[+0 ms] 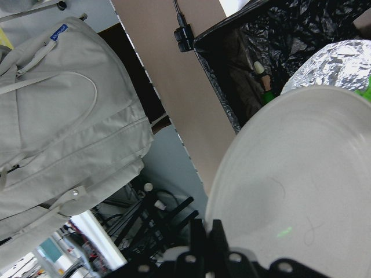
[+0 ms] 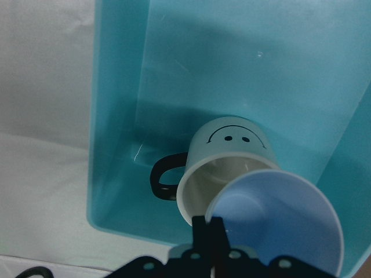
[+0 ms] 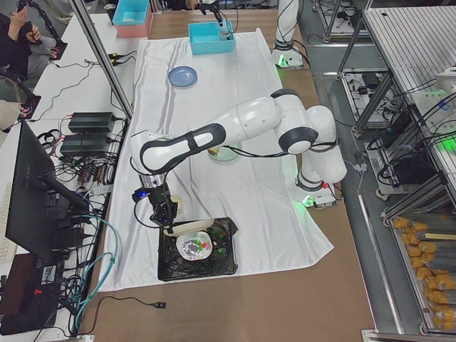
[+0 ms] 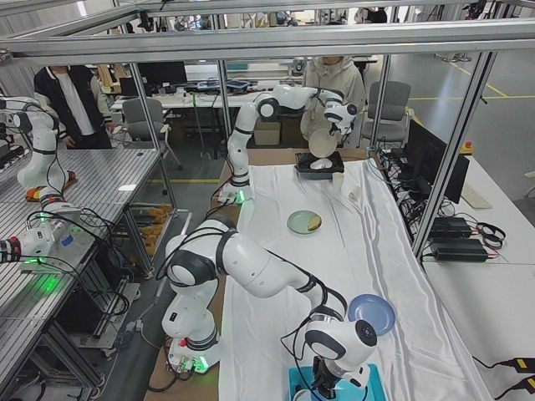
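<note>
My left gripper is shut on a white plate (image 1: 290,185), held tilted by its rim above a black bin (image 3: 166,267) lined with plastic, which contains crumpled foil (image 1: 324,63) and small scraps. My right gripper is shut on the rim of a light blue cup (image 2: 278,220) over a teal bin (image 2: 116,87). A white smiley mug (image 2: 232,130) with a black handle stands upright in that bin, partly hidden by the cup.
A blue plate (image 3: 182,76) and a green plate (image 4: 297,224) with food on it rest on the white cloth (image 3: 263,228). A monitor and cables (image 3: 35,206) line the left side in the left camera view; much of the cloth is clear.
</note>
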